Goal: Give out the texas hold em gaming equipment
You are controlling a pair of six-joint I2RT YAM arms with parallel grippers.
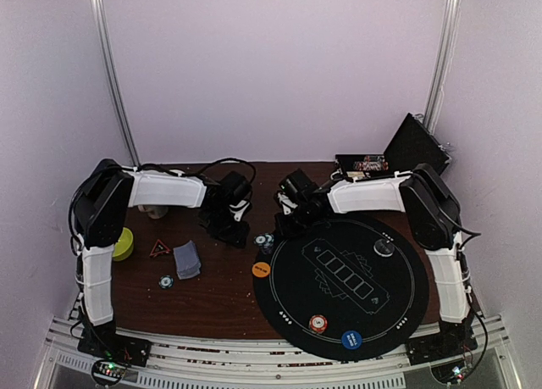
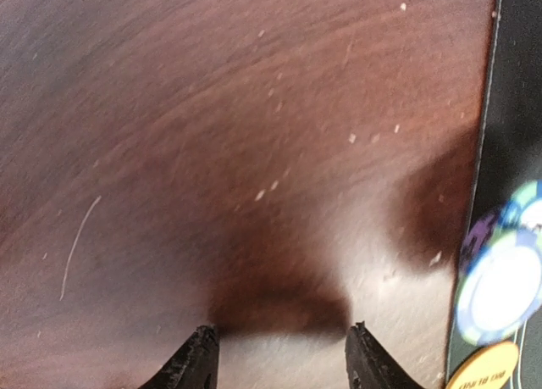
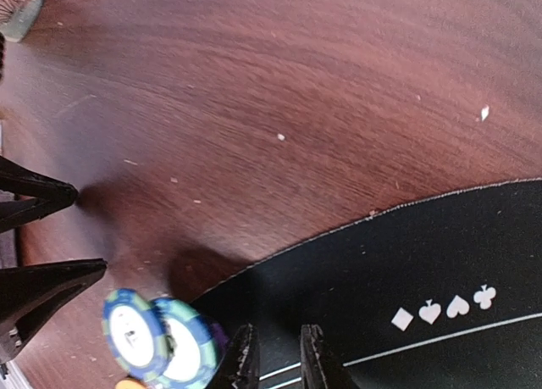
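Observation:
A pile of blue-rimmed chips (image 1: 262,241) (image 2: 498,283) (image 3: 184,345) lies on the left edge of the black poker mat (image 1: 398,304). My left gripper (image 1: 233,235) is above bare wood just left of the pile, its two fingertips apart with nothing visible between them; whether it grips anything I cannot tell. My right gripper (image 1: 286,230) hangs over the mat beside the chips, fingers part open and empty. An orange button (image 1: 261,270), red chips (image 1: 318,323) and a blue button (image 1: 351,339) also rest on the mat.
An open black case (image 1: 411,141) stands at the back right. On the left are a yellow bowl (image 1: 123,245), cards (image 1: 187,260), a triangle (image 1: 160,248) and another chip (image 1: 166,281). The front left wood is mostly clear.

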